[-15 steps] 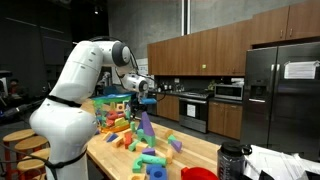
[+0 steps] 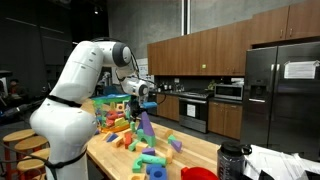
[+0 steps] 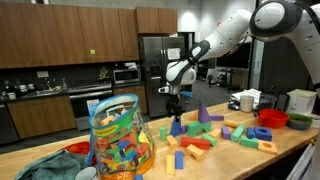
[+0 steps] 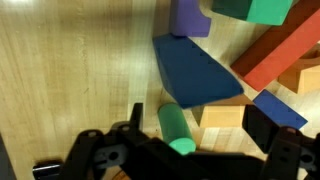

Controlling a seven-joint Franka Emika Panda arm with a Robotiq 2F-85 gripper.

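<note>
In the wrist view my gripper stands open over the wooden table, its dark fingers far apart at the lower left and right. Between and ahead of them lies a dark blue block (image 4: 192, 72), with no finger closed on it. A green cylinder (image 4: 176, 126) rests just below the blue block, and an orange wooden block (image 4: 222, 112) sits partly under its lower right end. At the block's upper end is a purple block (image 4: 189, 18). Seen from exterior view 1, the white arm (image 2: 74, 88) reaches over the table, its hand hard to make out among the blocks.
A red block (image 4: 278, 48) and a green block (image 4: 254, 8) crowd the upper right of the wrist view; its left side is bare table. A clear bag of colourful blocks (image 3: 121, 135) stands beside the scattered blocks. A person (image 3: 180, 80) is faintly visible in the far left background of exterior view 1.
</note>
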